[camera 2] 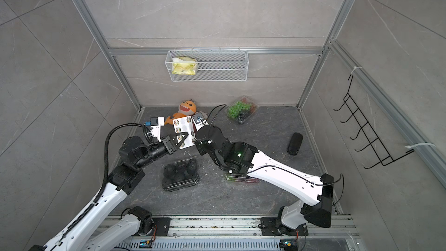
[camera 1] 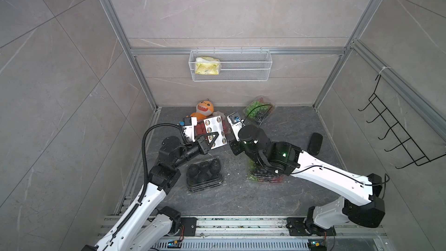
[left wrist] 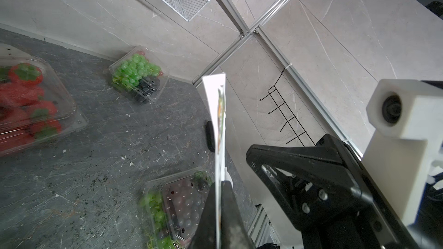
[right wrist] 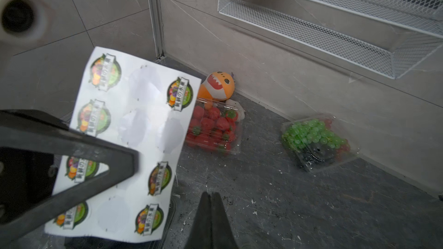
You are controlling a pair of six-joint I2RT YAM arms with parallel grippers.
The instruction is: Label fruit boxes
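Observation:
A white label sheet (right wrist: 138,110) hangs upright, my left gripper shut on its edge. Several round fruit labels are on it, between bare round spots. Just right of the sheet, my right gripper is shut and apart from it; no label shows between its fingers. A clear box of strawberries (right wrist: 214,129) rests behind the sheet. At the back stands a grape box (right wrist: 318,142) with green and dark grapes. Another grape box (left wrist: 180,207) lies partly under my right arm. A box with dark contents (camera 1: 204,174) sits at front left.
An orange plush toy (camera 1: 204,107) stands behind the strawberries. A black oblong object (camera 1: 315,143) lies at the right. The wire basket (camera 1: 246,65) hangs on the back wall, and hooks (camera 1: 395,130) on the right wall. Right of centre the table is clear.

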